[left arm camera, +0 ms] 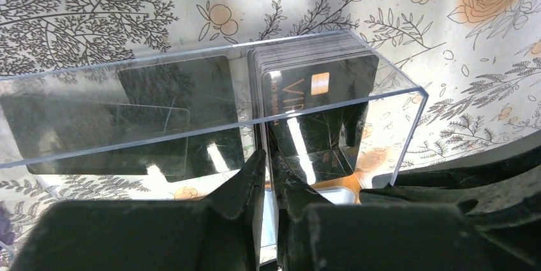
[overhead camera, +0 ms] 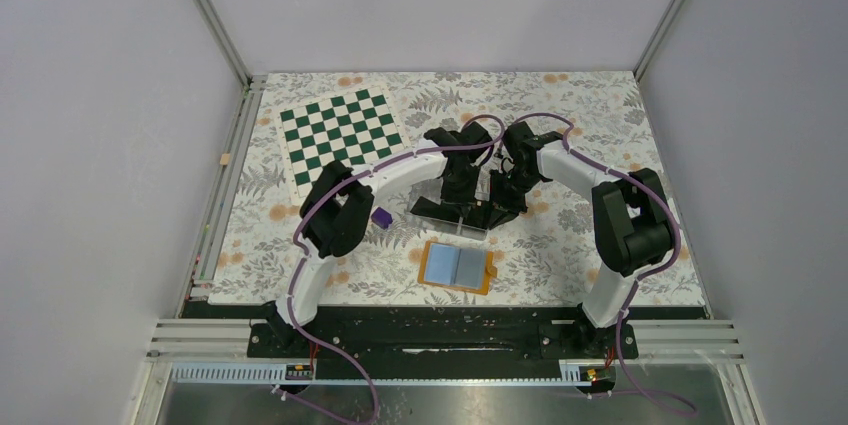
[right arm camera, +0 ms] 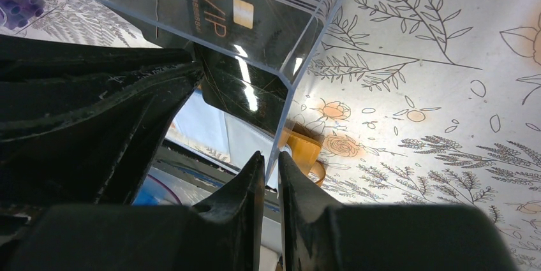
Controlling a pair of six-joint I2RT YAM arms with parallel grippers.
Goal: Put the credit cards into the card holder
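A stack of black VIP cards (left arm camera: 332, 92) stands in the right compartment of a clear box (left arm camera: 399, 111). Looser black cards (left arm camera: 185, 92) lean in its left compartment. My left gripper is at the near left edge of the VIP stack, beside the divider, its fingers narrowly open; whether its fingers touch a card is unclear. At the box's right front edge, my right gripper is shut on the clear wall. The card holder (overhead camera: 456, 267), orange-edged with blue and grey pocket panels, lies spread flat in front of the box.
A green-and-white checkered board (overhead camera: 340, 135) lies at the back left. Left of the box is a small purple object (overhead camera: 381, 217). Both arms crowd closely over the box. Flowered cloth (overhead camera: 590, 245) is clear to the right.
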